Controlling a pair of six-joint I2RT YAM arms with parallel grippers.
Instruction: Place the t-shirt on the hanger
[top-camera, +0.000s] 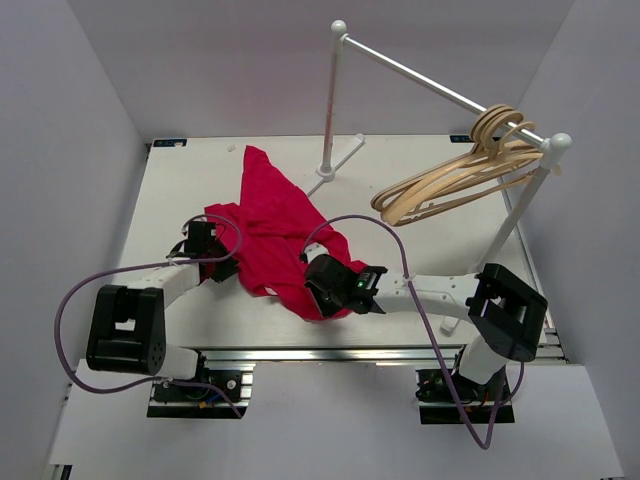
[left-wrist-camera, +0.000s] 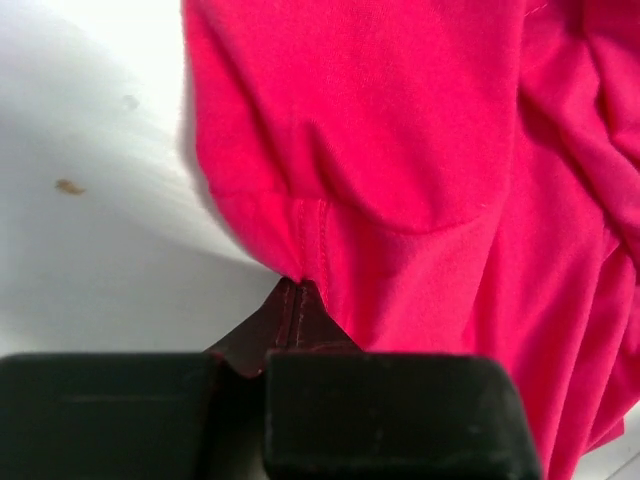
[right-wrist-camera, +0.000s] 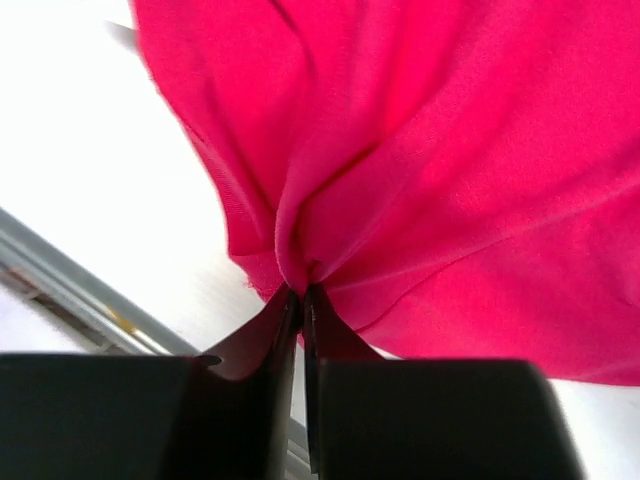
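Observation:
A crumpled red t-shirt lies across the left and middle of the white table. At its left edge, my left gripper is shut, with a bit of the shirt's seamed edge at the tips. My right gripper has its tips close together on a gathered fold at the shirt's front edge. How deep the cloth goes between either pair of fingers is hidden. Several wooden hangers hang together on the rack's rail.
The white rack stands at the back and right, one foot behind the shirt. A metal rail runs along the front edge. Bare table lies beneath the hangers.

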